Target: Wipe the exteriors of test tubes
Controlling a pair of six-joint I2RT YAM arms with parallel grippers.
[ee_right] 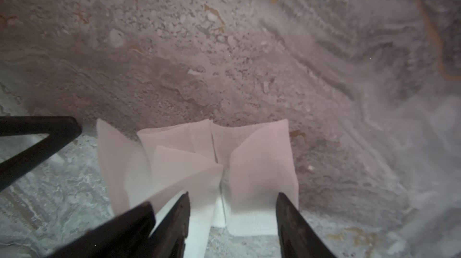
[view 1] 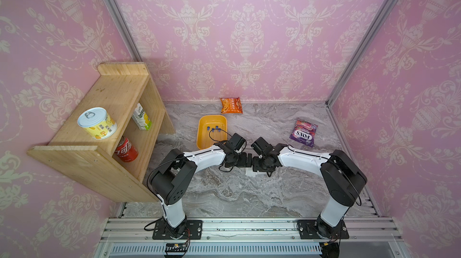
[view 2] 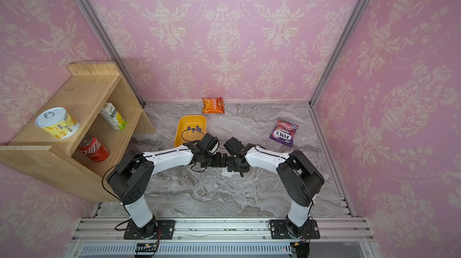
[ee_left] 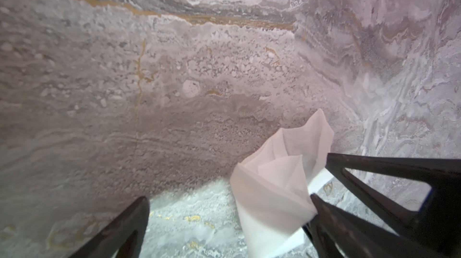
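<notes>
A folded white tissue [view 1: 250,172] lies on the grey marble table, mostly covered by the grippers from above. In the left wrist view, the tissue [ee_left: 271,200] stands up in creased folds near one finger of my left gripper, which is open. Over the other side of it is my right gripper, part open, its two fingers apart with the tissue [ee_right: 261,176] showing between and behind them. Both grippers [view 2: 224,160] are close together above the table. Test tubes with blue caps [view 1: 213,129] lie in the yellow tray [view 1: 200,133]; their bodies are hard to make out.
A wooden shelf [view 1: 86,147] with cans and a carton stands at the left. An orange snack bag [view 1: 231,105] lies at the back, a purple FOX'S bag [view 1: 303,132] at the right. The front of the table is clear.
</notes>
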